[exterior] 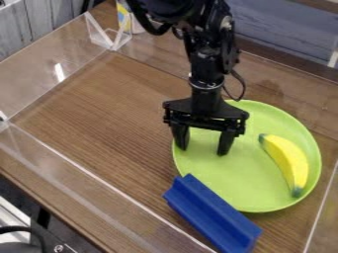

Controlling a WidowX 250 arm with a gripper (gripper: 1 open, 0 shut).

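Note:
My black gripper [204, 138] hangs low over the left part of a green plate [244, 194], its two fingers apart and pointing down, with nothing visible between them. A yellow banana [288, 158] lies on the right side of the plate, clear of the gripper. In front of the plate, at the bottom, is a blue block-like object [211, 212], slightly tilted in the view.
The wooden table [106, 119] is bare to the left of the plate. Clear plastic edging runs along the table's left and front. A pale can-like item [123, 18] stands at the back, partly cut off.

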